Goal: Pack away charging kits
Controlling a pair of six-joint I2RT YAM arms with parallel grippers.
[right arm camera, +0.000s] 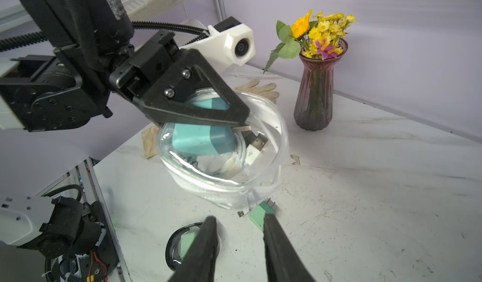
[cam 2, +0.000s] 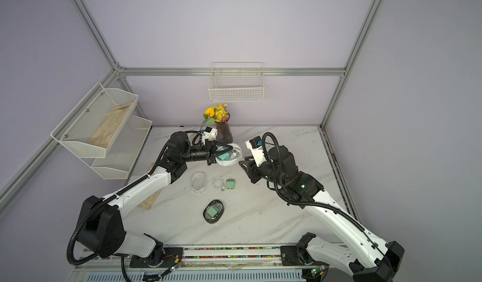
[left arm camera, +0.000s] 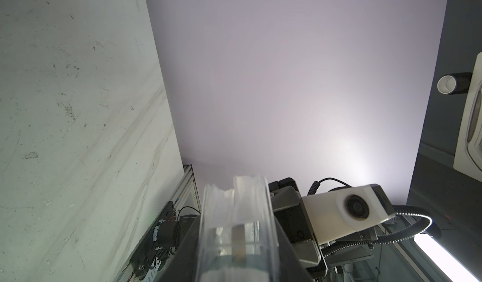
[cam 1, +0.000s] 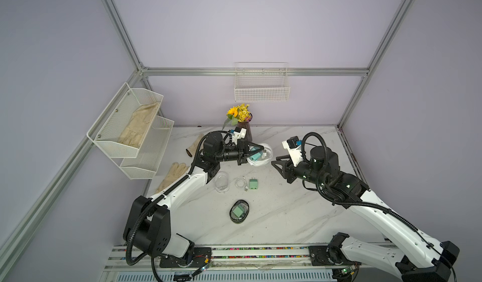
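My left gripper (cam 1: 253, 151) is shut on a clear case (right arm camera: 266, 171) holding a teal charger (right arm camera: 200, 139) and cable, held up mid-table. To its right, my right gripper (cam 1: 278, 166) has fingers parted and empty, just below the case in the right wrist view. On the table lie a green charger (cam 1: 253, 184), a white cable (cam 1: 240, 181), an empty clear case (cam 1: 221, 189) and a black-rimmed kit (cam 1: 239, 216) with a green charger inside.
A vase of flowers (cam 1: 244, 129) stands at the back. A glove (cam 1: 173, 174) lies at left beside a white two-tier rack (cam 1: 150, 156). A wire basket (cam 1: 261, 93) hangs on the back wall. The table's right side is mostly clear.
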